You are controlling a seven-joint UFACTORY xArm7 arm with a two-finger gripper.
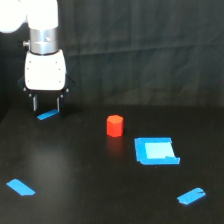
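In the camera view my gripper (46, 103) hangs at the upper left, pointing down. Its two fingers stand apart, open, with no object visible between them. A red block (115, 126) rests on the black table near the middle, to the right of the gripper and clear of it. Farther right lies a white square (158, 150) framed by blue tape (142, 157).
Blue tape strips mark the table: one (47, 115) just below the gripper, another (20, 187) at the front left, a third (191, 196) at the front right. Dark cloth (140, 50) hangs behind. The front middle of the table is bare.
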